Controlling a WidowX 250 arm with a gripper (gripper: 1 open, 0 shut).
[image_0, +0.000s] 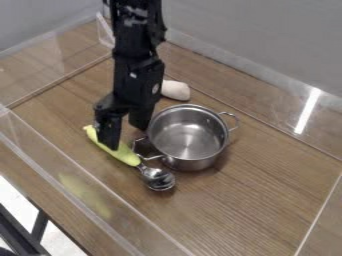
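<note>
A steel pot (190, 140) with side handles sits on the wooden table (254, 210). Left of it, a yellow-green handled utensil (111, 143) lies with its round metal end (158, 179) toward the front. The black gripper (126, 124) hangs just left of the pot, over the yellow-green handle. Its fingers look spread apart, and I see nothing held between them.
A pale rounded object (175, 89) lies behind the pot near the back wall. The table is clear to the right and front right. A clear plastic wall runs along the back.
</note>
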